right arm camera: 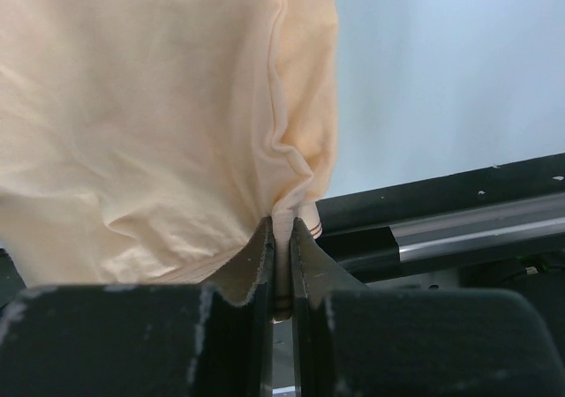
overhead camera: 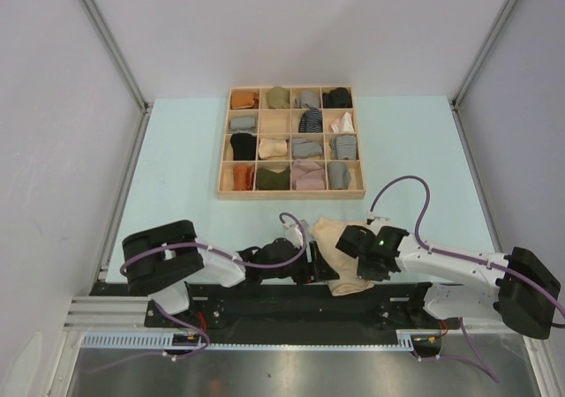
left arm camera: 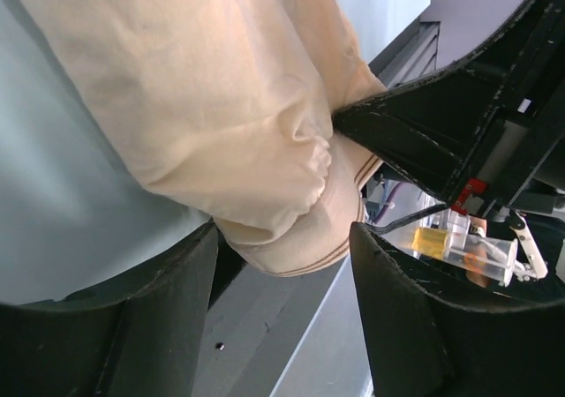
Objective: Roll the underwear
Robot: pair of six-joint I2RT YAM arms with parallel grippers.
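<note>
The peach underwear (overhead camera: 340, 247) lies at the front edge of the table, bunched and hanging slightly over it. My right gripper is shut on a gathered fold of it at the near edge, as the right wrist view shows. My left gripper stands part open just left of that fold, its two fingertips either side of the folded waistband edge in the left wrist view. The right gripper's black body shows at the upper right of that view.
A wooden divider box (overhead camera: 291, 195) with rolled clothes in its compartments stands at the back of the table. The table (overhead camera: 177, 159) is clear to the left and right of it. The dark front rail runs just below the underwear.
</note>
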